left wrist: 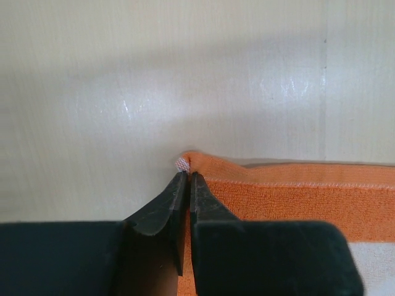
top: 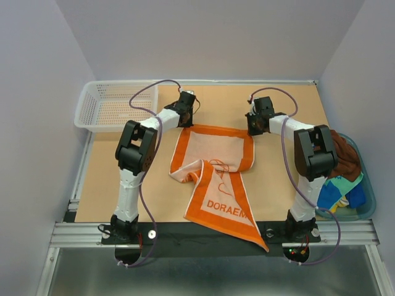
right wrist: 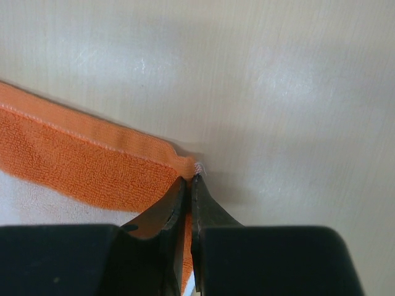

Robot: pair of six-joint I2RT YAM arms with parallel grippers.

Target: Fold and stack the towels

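Note:
An orange-bordered towel lies rumpled on the table, its lettered part reading "DORAEM" hanging over the front edge. My left gripper is shut on its back left corner; in the left wrist view the fingertips pinch the orange hem. My right gripper is shut on the back right corner, where in the right wrist view the hem runs into the fingertips.
A white empty basket sits at the back left. A teal tub of brown, blue and green cloths stands at the right. Bare table surrounds the towel's sides and back.

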